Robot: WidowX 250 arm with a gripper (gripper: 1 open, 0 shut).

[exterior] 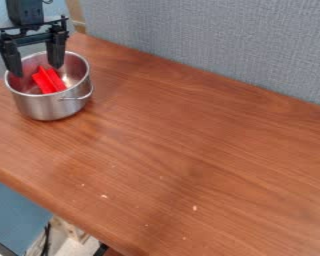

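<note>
A steel pot [49, 104] with a side handle stands at the left back of the wooden table. A red object [49, 82] lies inside it, tilted against the interior. My black gripper [35, 69] is open over the pot, its two fingers spread on either side above the red object, with nothing visibly held between them.
The wooden table [203, 170] is clear to the right and front of the pot. A grey wall [230, 40] runs along the back. The table's left edge drops to a blue floor at the lower left.
</note>
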